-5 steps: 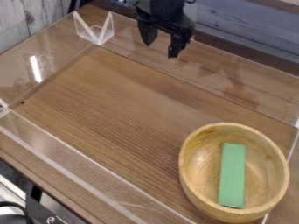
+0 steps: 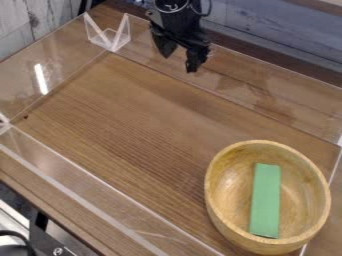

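The black gripper (image 2: 178,52) hangs at the top centre, over the back of the wooden table, open, with nothing clearly between its fingers. At the lower right is a round wooden bowl (image 2: 226,185) with a green rectangular block (image 2: 265,200) lying in it.
A clear plastic holder (image 2: 110,32) stands at the back left. The middle and left of the wooden table (image 2: 120,130) are otherwise bare. A grey wall runs along the back and left edges.
The gripper has shifted slightly left and changed its angle a little near the back of the table. The bowl and green block have not moved.
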